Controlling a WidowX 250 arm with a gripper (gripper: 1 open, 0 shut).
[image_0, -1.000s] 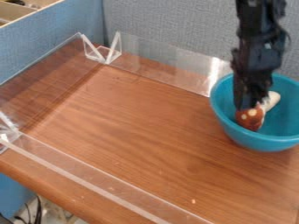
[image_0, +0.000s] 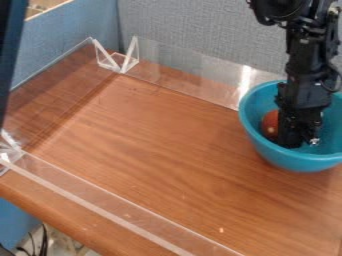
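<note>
A teal bowl (image_0: 267, 152) stands at the right side of the wooden table. Inside it, on the left, a red-orange round object (image_0: 269, 124) is partly hidden behind my black gripper (image_0: 305, 134), which reaches down into the bowl from above. The gripper's fingertips are low in the bowl and look closed, though they are dark and hard to make out; nothing clearly shows held between them.
Clear plastic barriers with white corner brackets (image_0: 118, 57) edge the wooden table (image_0: 147, 150). Most of the table left of the bowl is bare. Padded walls stand behind and at the left.
The arm was blurred a second ago and has shifted slightly right within the bowl. A pale shape that showed beside the red object is now out of sight.
</note>
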